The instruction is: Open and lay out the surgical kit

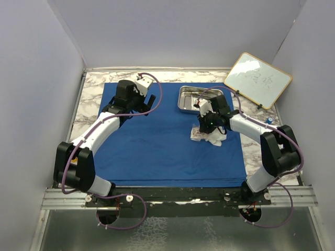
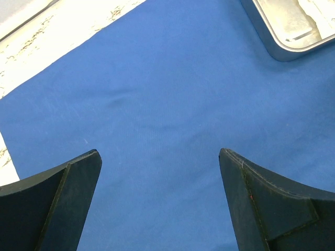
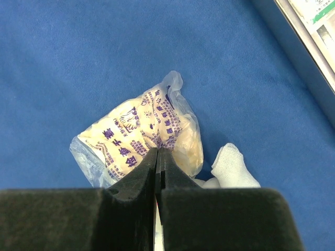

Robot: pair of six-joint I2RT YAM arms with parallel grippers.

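On the blue cloth (image 1: 152,151) lies a clear plastic packet (image 3: 123,138) with cream contents and purple print. My right gripper is shut at its surface, and the film puckers towards the fingertips, so a fold of it appears pinched. White crumpled fabric (image 3: 233,167) lies beside the packet, partly hidden under the gripper. The metal tray (image 1: 180,99) stands behind, holding instruments and a packet with green print (image 3: 316,10). My left gripper is open above bare cloth at the left, with nothing between its fingers.
A whiteboard (image 1: 258,78) leans at the back right. A small blue-capped bottle (image 1: 269,121) stands on the marble tabletop (image 1: 251,149) near the right arm. The cloth's middle and front are clear.
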